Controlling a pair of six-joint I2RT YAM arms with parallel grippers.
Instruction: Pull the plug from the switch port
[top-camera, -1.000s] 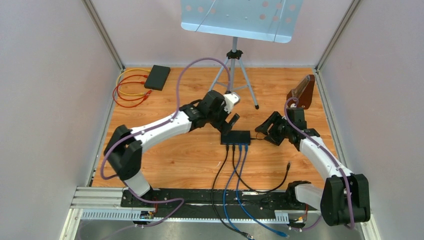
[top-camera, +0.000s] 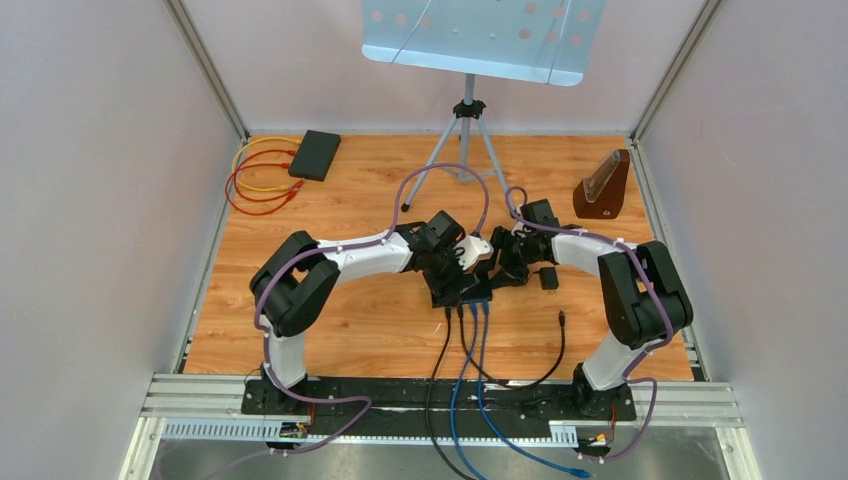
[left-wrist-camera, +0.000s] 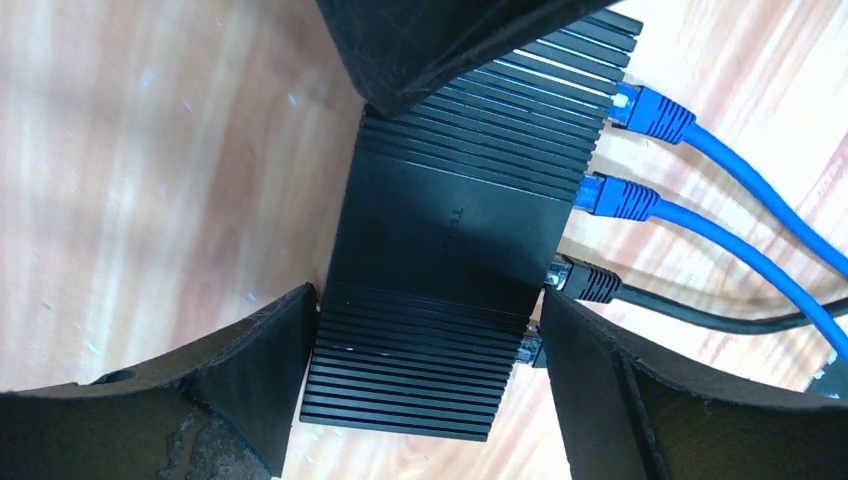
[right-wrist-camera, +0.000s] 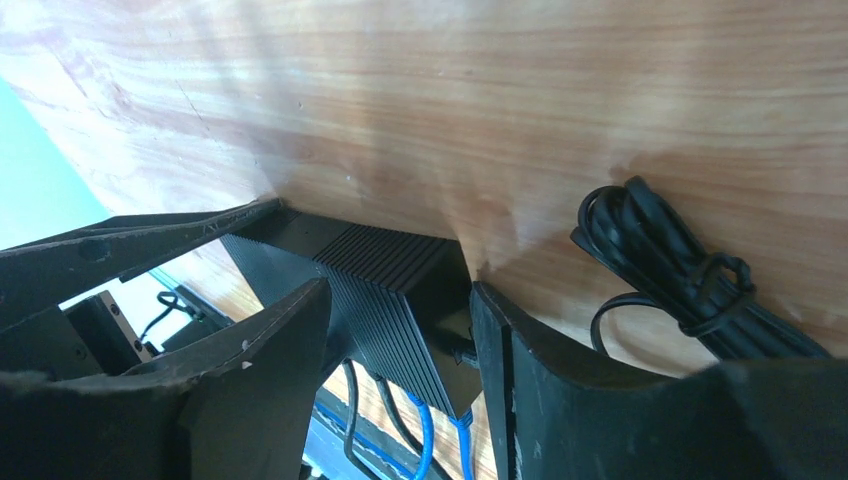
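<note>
The black ribbed switch (left-wrist-camera: 450, 220) lies flat on the table, with two blue cable plugs (left-wrist-camera: 622, 197) and two black plugs (left-wrist-camera: 585, 279) along its front edge. My left gripper is open, one finger on each long side of the switch near its left end. At the other end, my right gripper has its fingers apart, one on each side of the switch's right corner. A small dark plug (right-wrist-camera: 464, 353) shows in the end face there, close to the right finger, partly hidden by it. Whether that finger touches it, I cannot tell.
A bundled black cord (right-wrist-camera: 690, 275) lies just right of the right gripper. Blue and black cables (top-camera: 470, 380) run toward the front. A black box (top-camera: 315, 155) with red and yellow cables sits back left; a metronome (top-camera: 602, 186) and tripod stand (top-camera: 466, 130) are behind.
My left gripper has come down over the switch. The right one has moved left to the switch's right end. The switch and its cables have shifted a little left and toward the front.
</note>
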